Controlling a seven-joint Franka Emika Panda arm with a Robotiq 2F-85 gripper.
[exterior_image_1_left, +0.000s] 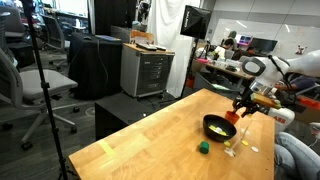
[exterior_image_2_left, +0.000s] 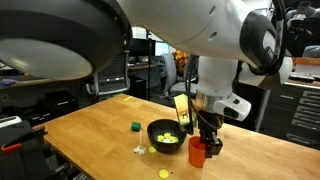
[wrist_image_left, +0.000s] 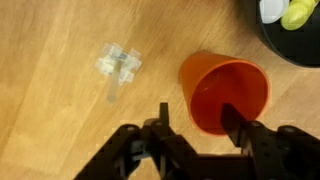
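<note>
An orange cup (exterior_image_2_left: 197, 155) stands on the wooden table beside a black bowl (exterior_image_2_left: 163, 131). My gripper is over the cup's near wall, its fingers apart. In the wrist view the left finger (wrist_image_left: 157, 132) is just outside the cup (wrist_image_left: 238, 82), while the right finger (wrist_image_left: 236, 124) overlaps its opening. Whether either finger touches the wall is unclear. From the side, the gripper (exterior_image_1_left: 243, 106) is down at the cup's rim.
Several yellow and white pieces lie in the bowl (exterior_image_1_left: 218, 126). A green block (exterior_image_2_left: 135, 126) and yellow discs (exterior_image_2_left: 164, 174) rest on the table nearby. White tape (wrist_image_left: 119, 64) is beside the cup. The table's far side (exterior_image_1_left: 135, 150) is clear.
</note>
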